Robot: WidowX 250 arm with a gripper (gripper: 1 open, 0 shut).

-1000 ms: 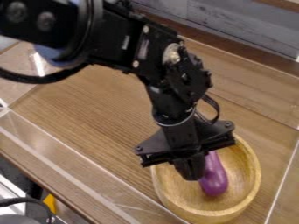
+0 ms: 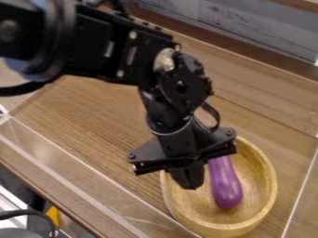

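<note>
My gripper (image 2: 187, 172) hangs over the left part of a round yellow wooden bowl (image 2: 255, 209), its fingers pointing down and shut, with nothing visible between them. A purple eggplant (image 2: 225, 186) lies in the bowl, just right of the fingers, its upper end partly behind the gripper. Whether the fingers touch the bowl or only hang above it I cannot tell.
The wooden table (image 2: 81, 125) is bare to the left of the bowl. A pale wooden back wall (image 2: 248, 37) closes the far side. Black cables and a small yellow item lie at the lower left edge.
Over the last second my gripper shifted left, so more of the eggplant now shows.
</note>
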